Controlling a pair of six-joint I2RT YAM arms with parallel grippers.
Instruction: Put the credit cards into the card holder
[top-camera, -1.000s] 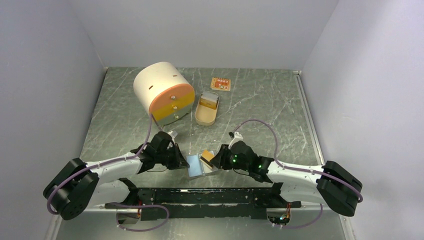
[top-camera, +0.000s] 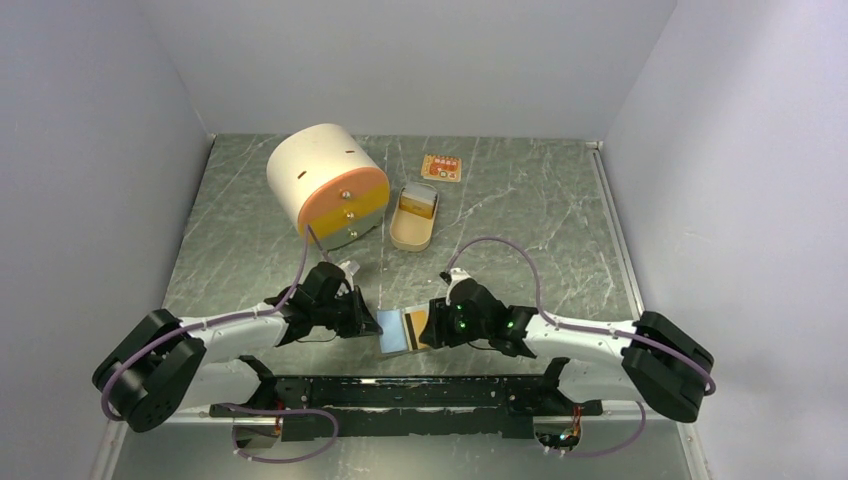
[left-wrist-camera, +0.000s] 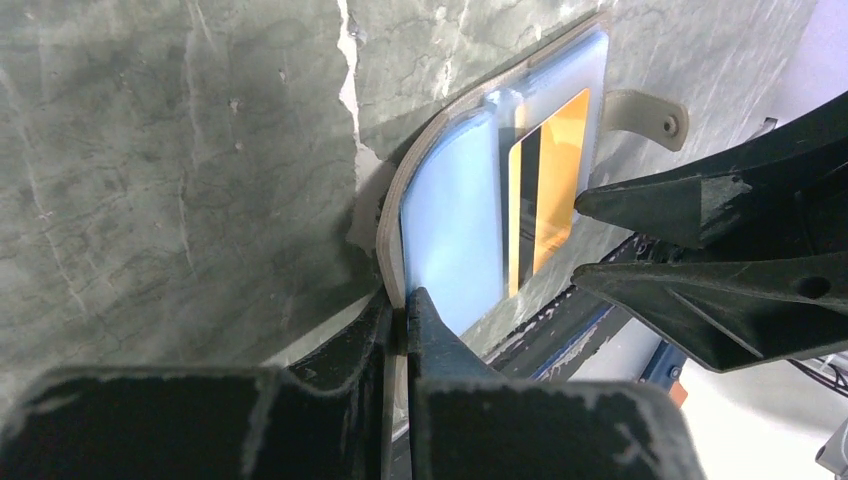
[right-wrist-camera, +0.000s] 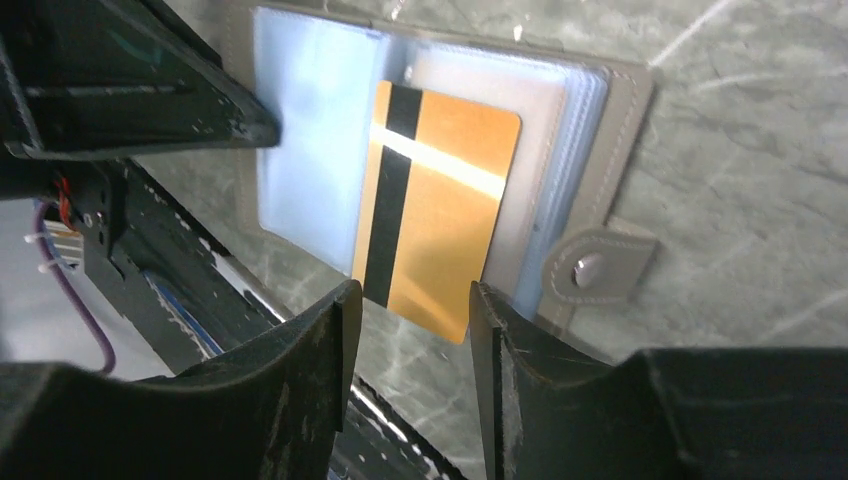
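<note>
The open card holder (top-camera: 391, 330) lies at the table's front, with blue-white sleeves and a tan cover. My left gripper is shut on its left edge. An orange card with a black stripe (right-wrist-camera: 440, 210) lies on top of the sleeves on the holder's right side. My right gripper is open over the lower edge of that card, near the holder's snap tab (right-wrist-camera: 600, 265).
A cream cylinder with drawers (top-camera: 310, 175) stands at back left. Beside it are a beige tray (top-camera: 411, 233) holding cards and an orange patterned item (top-camera: 441, 168). The right side of the table is clear.
The orange card has gone from slanted to square on the holder's right side. My right gripper has moved left and turned slightly.
</note>
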